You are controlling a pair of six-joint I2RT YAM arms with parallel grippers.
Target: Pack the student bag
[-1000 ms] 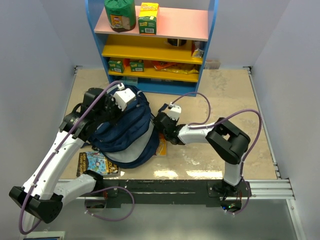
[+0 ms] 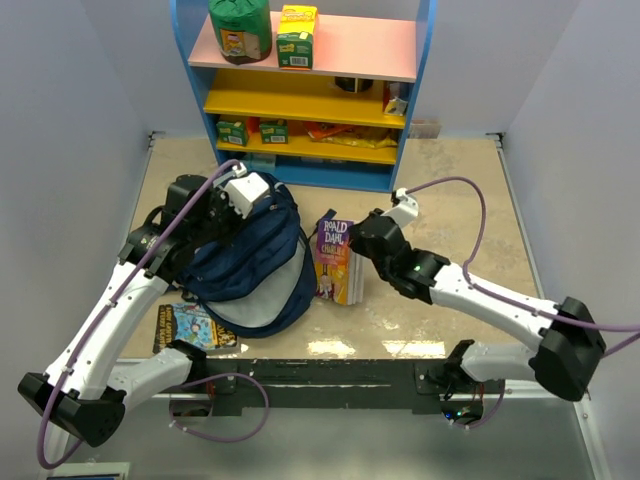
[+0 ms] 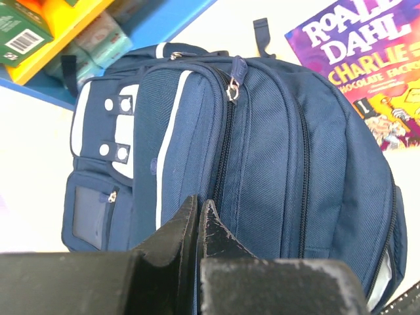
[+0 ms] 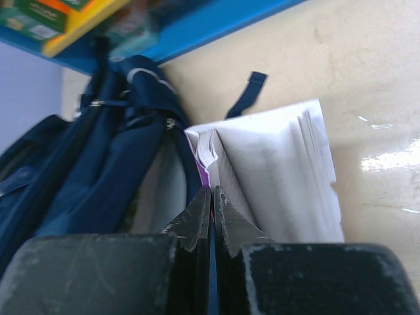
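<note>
The navy student bag [image 2: 245,260] lies on the floor at the left, its pale grey inside showing along the right edge. My left gripper is shut with its tips pinching the bag's navy fabric beside a zip. To the right of the bag, a purple and orange Roald Dahl book [image 2: 333,262] is tilted up, cover facing the bag. My right gripper is shut on the book's upper edge; white pages spread to its right in the right wrist view. Another colourful book [image 2: 196,327] lies flat, partly beneath the bag.
At the back stands a blue-framed shelf [image 2: 300,171] with green boxes and packets on it. Bare floor [image 2: 450,230] is free on the right. Walls close in on both sides.
My right gripper has moved right, away from the bag's edge, and the Roald Dahl book now shows beside the bag, tilted up. The left arm and the bag have hardly moved.
</note>
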